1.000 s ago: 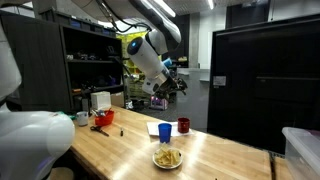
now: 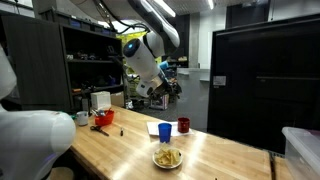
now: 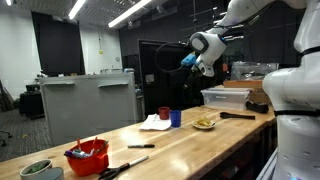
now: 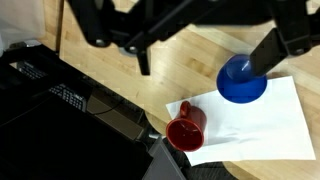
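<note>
My gripper stands open above the table, with a wide gap between its dark fingers and nothing held there. Under the right finger in the wrist view, a blue cup [image 4: 242,80] is partly covered. Beside it is a red mug [image 4: 187,129], its open top showing, at the edge of a white sheet of paper [image 4: 270,123]. From the first exterior side, the blue cup [image 2: 165,131] and red mug [image 2: 183,125] stand upright well below the gripper. A plate of yellowish food [image 2: 167,157] lies closer to the camera.
A red container [image 3: 87,156] filled with items sits at the table's other end, near a bowl [image 3: 36,168] and a dark-handled tool [image 3: 122,167]. A clear bin [image 3: 226,97] stands behind the plate. Bare wood [image 2: 125,152] lies left of the plate.
The wrist and gripper have tilted slightly downward, staying high over the table. Cup, mug, paper and plate have not moved.
</note>
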